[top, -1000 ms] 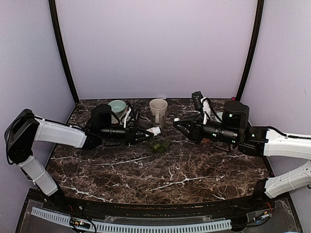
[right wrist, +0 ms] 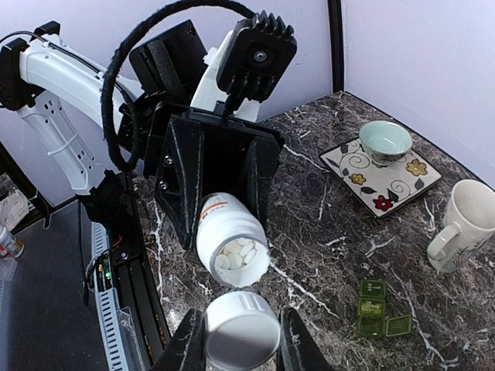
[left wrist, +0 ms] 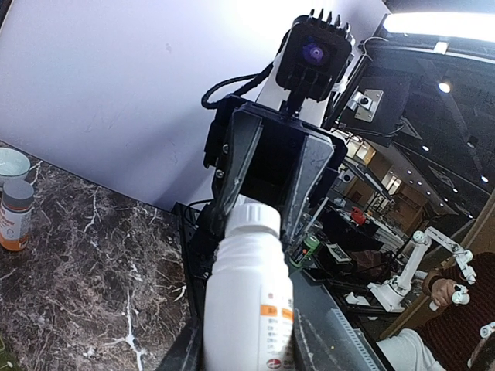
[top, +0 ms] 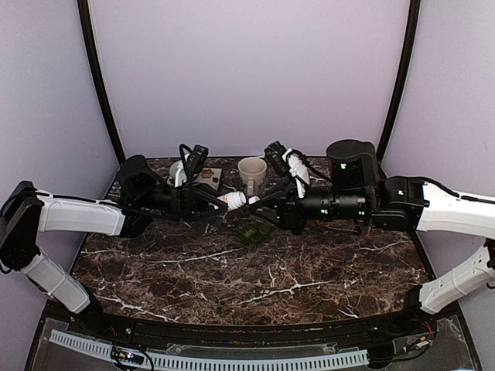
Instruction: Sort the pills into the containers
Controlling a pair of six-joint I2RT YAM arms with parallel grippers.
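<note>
My left gripper is shut on a white pill bottle with orange print, held above the table. In the right wrist view the bottle's mouth is uncovered and tipped toward that camera, with white pills inside. The white cap is in my right gripper, shut on it. Cap and bottle mouth face each other very close together; the right wrist view has the cap just below the mouth. On the table lies a green pill box, one lid spread outward.
A patterned mug stands at the back middle. Left of it are a floral plate and a pale green bowl. Another capped bottle stands at the right, near a bowl. The front of the table is clear.
My right gripper has moved left with the cap, closing most of the gap to the bottle. The left gripper has shifted left and up a little, with the bottle still in it.
</note>
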